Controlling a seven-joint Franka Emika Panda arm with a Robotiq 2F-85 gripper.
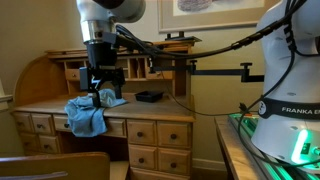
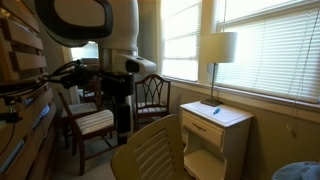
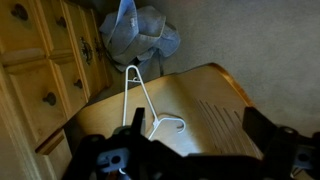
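My gripper points down in front of the desk in exterior view 1, partly covering a light blue cloth that drapes over the desk's front edge. The wrist view shows the gripper open, its dark fingers wide apart. A white hanger-like wire piece lies between them in that view, seen over a wooden chair; its height relative to the fingers is unclear. Bluish cloth bunches at the top of the wrist view, clear of the fingers. In exterior view 2 the gripper is edge-on beside a chair back.
The wooden desk has several drawers and a black tray on top. A chair back stands in front. Exterior view 2 shows a white nightstand, a lamp and blue cloth at the lower right corner.
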